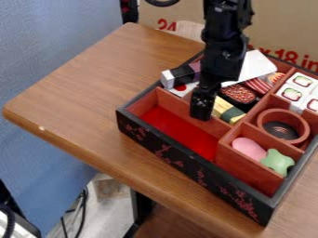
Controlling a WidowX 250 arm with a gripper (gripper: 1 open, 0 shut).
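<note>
My black gripper (202, 104) points down into the bento-style box, its fingertips at the upper part of the empty red front-left compartment (174, 130), by that compartment's back divider. Whether the fingers are open or shut, or hold anything, is hard to tell. Behind them lie small toy pieces: a white and dark piece (174, 79), striped dark-red pieces (258, 84) and a yellow piece (229, 112). A pink oval (248, 149) and a green piece (277, 162) share the front-right compartment. A dark round piece (281, 130) sits in a ring-shaped holder.
White sushi-like blocks (296, 93) fill the back-right section. The wooden table (87, 93) is clear to the left of the box, ending at an edge beside a blue wall. A cardboard box (280, 23) stands at the back.
</note>
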